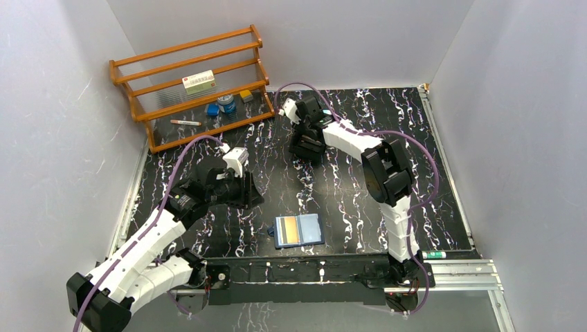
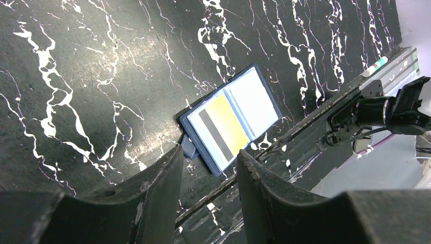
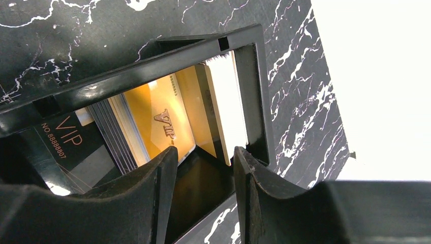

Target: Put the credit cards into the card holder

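The blue card holder lies spread flat near the front edge of the table. In the left wrist view, yellow and dark bands show on one half of the holder; the other half is pale. My left gripper is above the table behind the holder, its fingers apart and empty. At the back, a black box contains several cards: a black VIP card, a gold VIP card and a white stack. Over the box, my right gripper stands open, nothing clearly between its fingers.
A wooden rack stands at the back left, with a box, a blue tin and a marker on it. A green-white tube lies at the front right. The table's middle is clear.
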